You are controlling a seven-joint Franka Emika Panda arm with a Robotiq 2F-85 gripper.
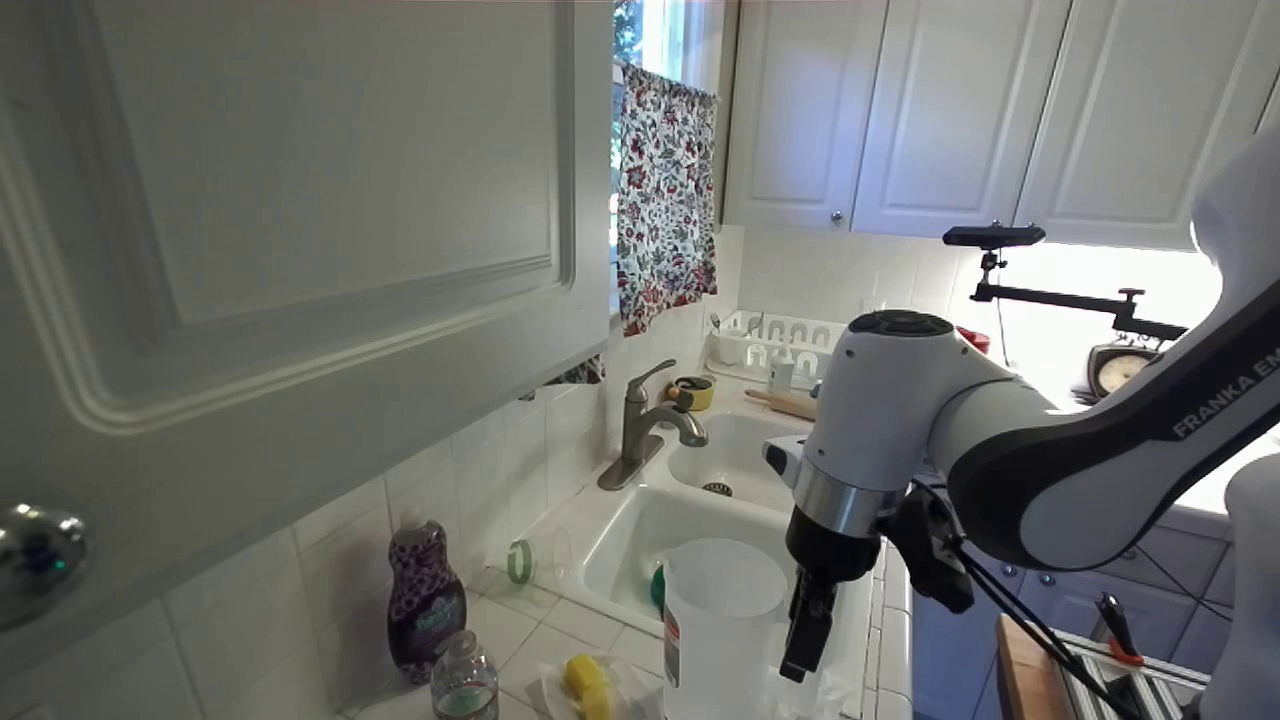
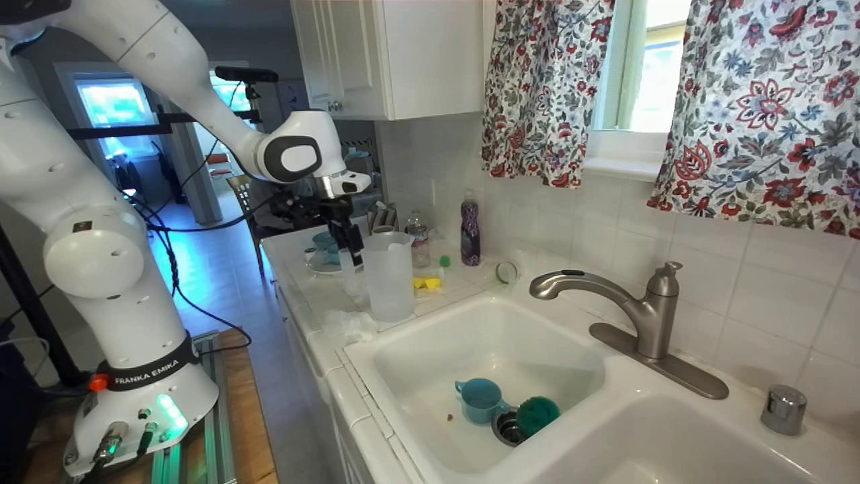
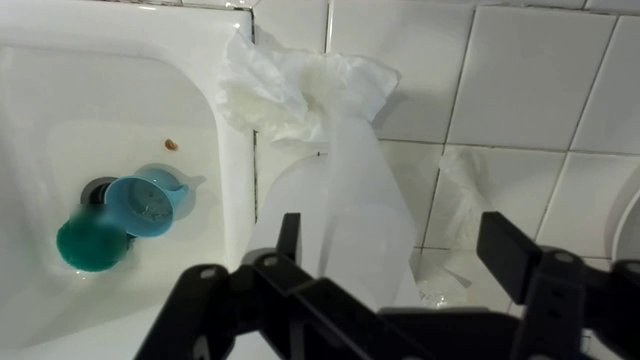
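A tall translucent white pitcher [image 2: 390, 278] stands on the tiled counter beside the sink. My gripper [image 2: 355, 250] points down close to the pitcher's handle side, with its tips near the height of the rim. In the wrist view the fingers of the gripper are wide apart. The pale handle [image 3: 369, 210] shows in the gap between them, nearer the left finger [image 3: 290, 237]. No contact with either finger can be made out. Exterior view 1 also has the pitcher [image 1: 720, 630], just left of the dark fingertips.
In the sink basin [image 2: 395, 363] lie a blue cup [image 2: 480, 400] and a green scrubber [image 2: 537, 415]. Crumpled white paper [image 3: 306, 90] lies by the pitcher. Behind stand a purple bottle [image 2: 469, 232], a clear bottle [image 2: 419, 240] and a yellow sponge [image 2: 427, 284]. The faucet [image 2: 621, 302] rises over the sink.
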